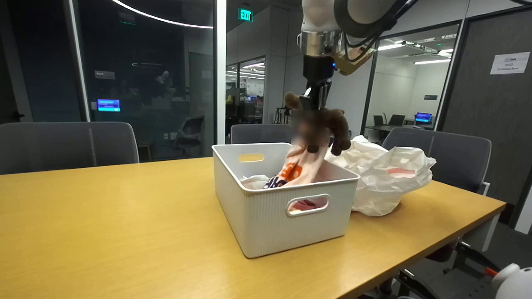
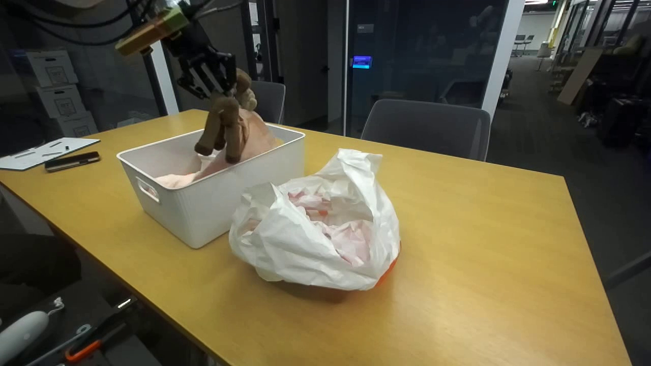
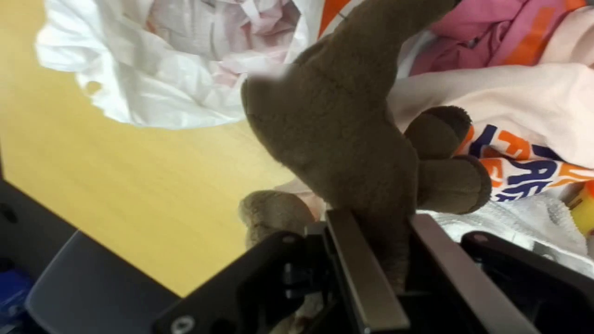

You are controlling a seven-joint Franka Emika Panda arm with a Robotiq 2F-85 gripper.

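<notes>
My gripper [image 1: 315, 104] is shut on a brown plush toy [image 1: 337, 127] and holds it above the white bin [image 1: 294, 244]. In the wrist view the plush toy [image 3: 345, 122] runs up from between the fingers, its limbs dangling to either side. A pale pink cloth with orange and navy lettering [image 1: 297, 164] stretches from just below the toy down into the bin. Whether that cloth is caught on the toy or gripped with it, I cannot tell. More cloth, pink and white, lies in the bin.
A crumpled white plastic bag [image 2: 305, 244] with pinkish contents stands open beside the bin. At the table's left edge in exterior view 2 lie a dark case [image 2: 72, 161] and a white board [image 2: 46, 152]. Wide bare tabletop [image 1: 114, 224] extends left of the bin.
</notes>
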